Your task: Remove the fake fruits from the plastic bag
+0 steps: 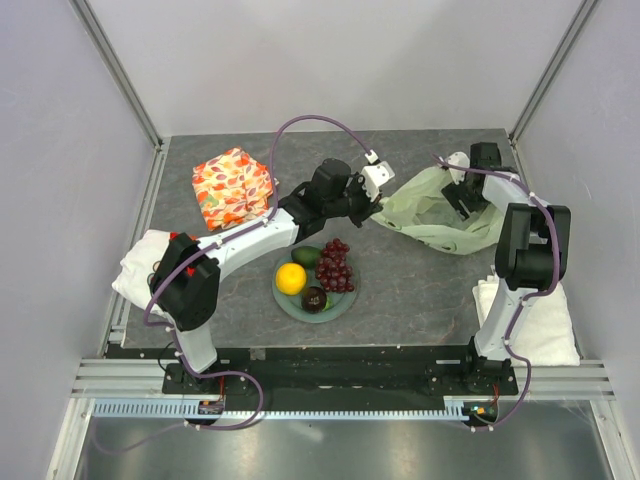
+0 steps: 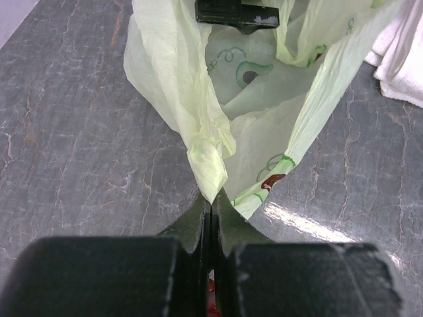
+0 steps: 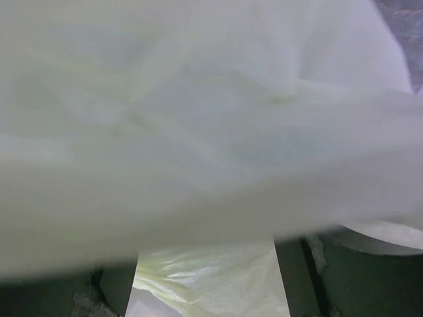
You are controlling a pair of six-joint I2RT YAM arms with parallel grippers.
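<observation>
The pale green plastic bag (image 1: pixel 430 230) lies at the right with its mouth spread. My left gripper is shut on the bag's near edge, the thin plastic pinched at its fingertips. Inside the bag mouth is my right gripper (image 1: pixel 458 205); its fingers (image 3: pixel 297 277) stand apart, with bag plastic in sight beyond the gap. Blurred plastic fills much of the right wrist view. No fruit can be made out within the bag. On a plate (image 1: pixel 350 304) rest a yellow-orange fruit (image 1: pixel 291 279), grapes (image 1: pixel 334 268), an avocado (image 1: pixel 306 256) and a dark round fruit (image 1: pixel 314 299).
An orange-patterned cloth (image 1: pixel 232 188) lies at the back left. White towels sit at both sides, one (image 1: pixel 145 268) at left and another (image 1: pixel 535 325) at right. Bare table (image 1: pixel 410 300) shows between the plate and the right towel.
</observation>
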